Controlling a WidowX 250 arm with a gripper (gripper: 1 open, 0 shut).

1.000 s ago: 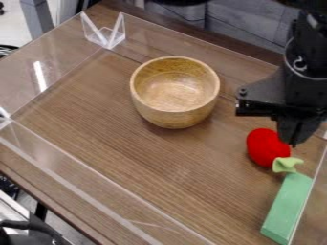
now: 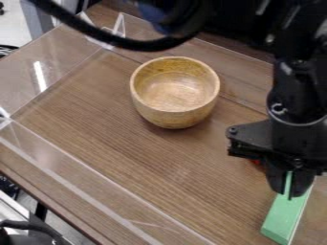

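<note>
My gripper (image 2: 289, 184) is at the right, low over the upper end of a green flat bar (image 2: 284, 217) lying near the front right of the table, its fingers shut; whether anything thin is between them is hard to tell. Behind the gripper a red object (image 2: 255, 164) is mostly hidden, with only a small part showing.
A wooden bowl (image 2: 175, 92) stands at the upper middle of the wooden table (image 2: 115, 163). Black cables cross the top of the view. The left and centre of the table are clear.
My gripper has moved down and toward the front, over the green bar, and now covers most of the red object that was visible earlier.
</note>
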